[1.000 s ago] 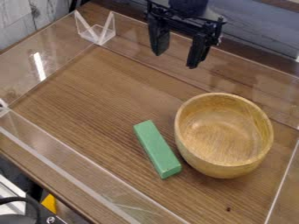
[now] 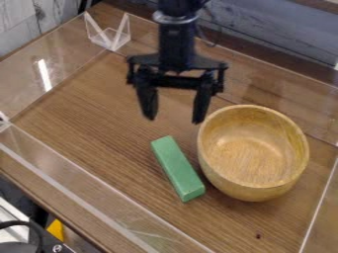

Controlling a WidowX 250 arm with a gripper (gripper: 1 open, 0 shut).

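Observation:
My gripper [image 2: 176, 95] hangs open over the upper middle of the table in the camera view, its dark fingers blurred and pointing down. Below it a green block [image 2: 177, 168] lies on the wooden table, tilted lengthwise toward the lower right. A round tan bowl [image 2: 258, 158] sits to the right of the block, below and right of my gripper. Nothing distinct shows between the fingers.
A clear wire-like holder [image 2: 110, 32] stands at the back left. The left of the wooden table [image 2: 86, 119] is bare. Dark cables and a small yellow item lie at the bottom left corner.
My gripper has moved down in the view, toward the green block and the near side of the table, and now looks blurred. The block and bowl have not moved.

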